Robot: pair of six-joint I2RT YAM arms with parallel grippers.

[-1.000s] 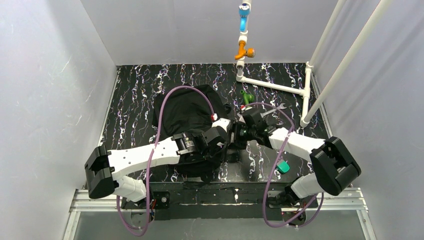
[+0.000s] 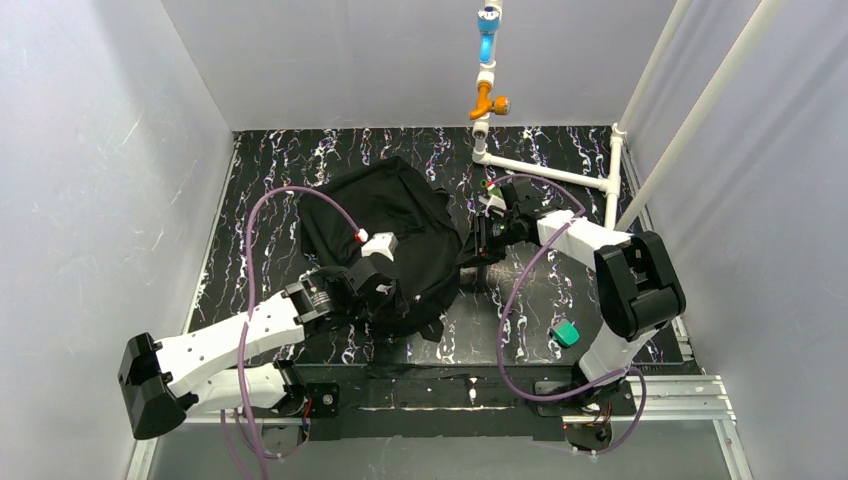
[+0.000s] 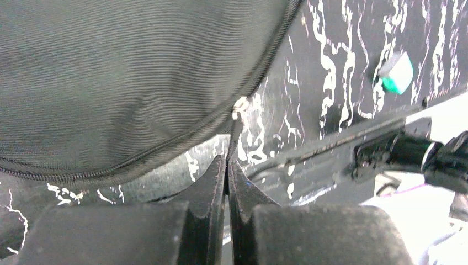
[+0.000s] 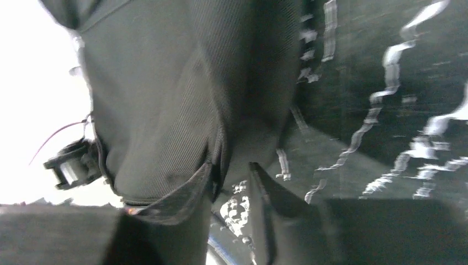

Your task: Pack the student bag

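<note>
The black bag (image 2: 360, 210) lies flat on the marble table, its long zipper (image 3: 132, 160) curving along the near edge in the left wrist view. My left gripper is shut over the bag's front part, fingertips at a thin dark pull tab hanging from the zipper slider (image 3: 240, 107). My right gripper is at the bag's right edge, part open and blurred, one finger against the dark fabric (image 4: 154, 110); whether fabric lies between the fingers is unclear.
A teal object (image 2: 564, 333) lies at the front right. White pipes (image 2: 545, 172) with blue and orange valves stand at the back right. Bare table (image 2: 255, 170) shows left of the bag and in front of my right arm.
My left arm has moved left, away from my right gripper. My right arm has shifted toward the back. The bag's top has shifted a little toward the back left.
</note>
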